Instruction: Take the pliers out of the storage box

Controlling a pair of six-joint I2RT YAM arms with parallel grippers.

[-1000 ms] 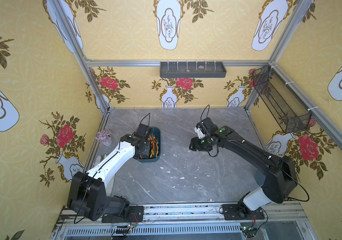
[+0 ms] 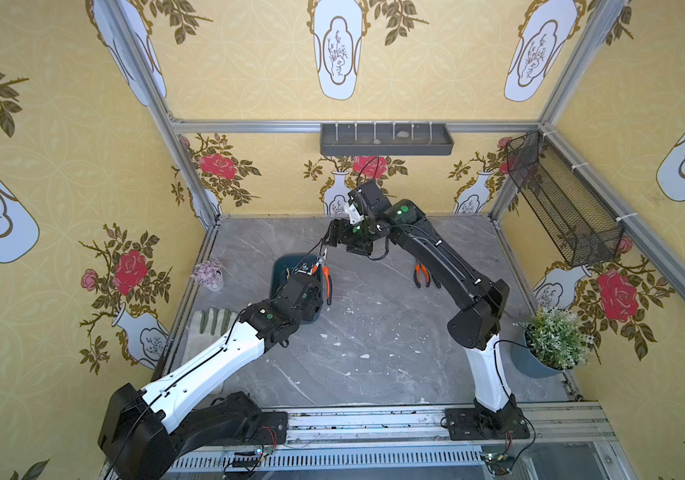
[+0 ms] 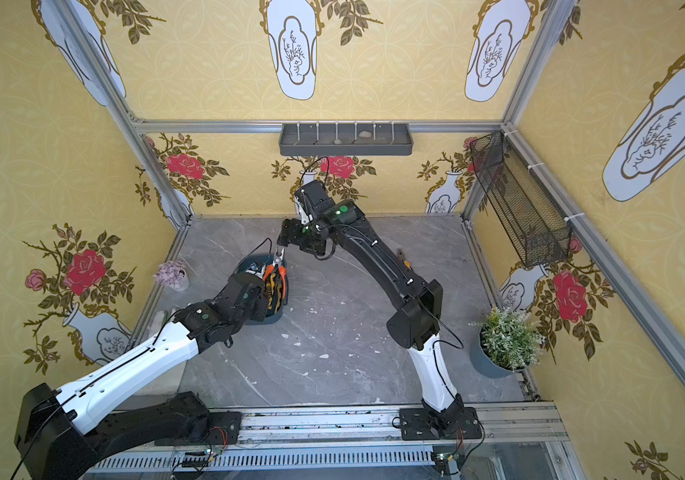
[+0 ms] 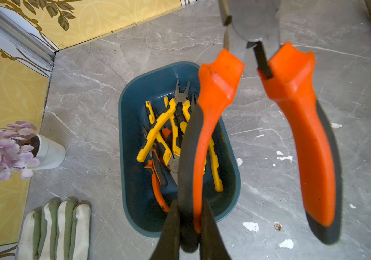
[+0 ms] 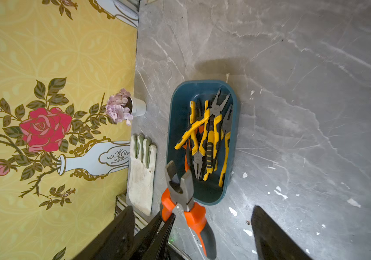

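Note:
Orange-and-black pliers (image 4: 319, 173) hang raised above the storage box (image 4: 124, 190); my left gripper is shut on the end of one of their handles. In the right wrist view their metal head (image 5: 184, 190) points up between the spread fingers of my right gripper, which is open. A gap still shows around the pliers there. Inside the blue box lie several more pliers (image 5: 209, 147), mostly yellow-handled, some orange. On the table to the right lie orange pliers (image 2: 422, 274), and others beside them are partly covered by the right arm.
A small flower pot (image 4: 49, 151) and striped gloves (image 4: 59, 227) are left of the box. A larger potted plant (image 2: 554, 340) stands at the right edge. The mesh basket (image 2: 570, 200) and grey rack (image 2: 386, 140) hang on the walls. The front middle table is bare.
My left gripper has risen from the box with the orange pliers. My right arm has swung left and back, bringing its gripper close to the raised pliers' head.

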